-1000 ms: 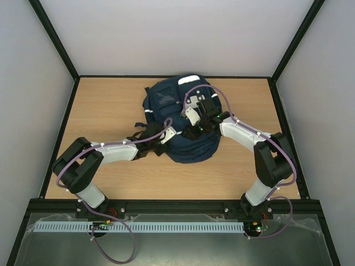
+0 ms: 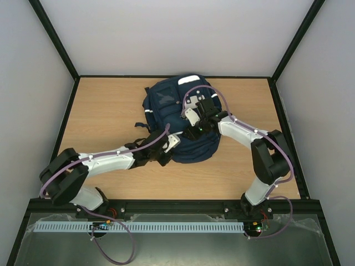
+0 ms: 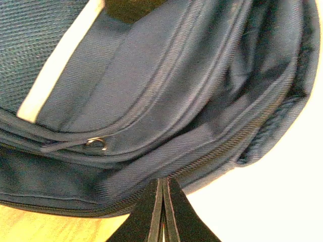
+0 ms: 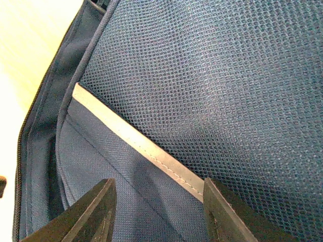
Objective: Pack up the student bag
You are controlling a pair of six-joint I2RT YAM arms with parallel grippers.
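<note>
The dark blue student bag (image 2: 195, 148) lies on the table, with both arms reaching over its lower part. In the left wrist view my left gripper is shut at the bag's lower edge, fingertips pressed together with nothing between them. A small zipper pull with a metal ring (image 3: 96, 145) hangs on the seam, up and left of those fingertips and clear of them. My right gripper is open over the bag's front, its fingers apart on either side of cloth near the pale strip (image 4: 146, 146); it holds nothing.
A second zipper track (image 3: 222, 148) runs along the bag's lower side, close to the left fingertips. Bare wooden table (image 2: 105, 111) lies to the left of the bag, and more is free on its right. The two grippers are close together.
The fingers of my left gripper closed at the student bag but caught no part of it. My left gripper moved toward the table's front. The right arm barely shifted.
</note>
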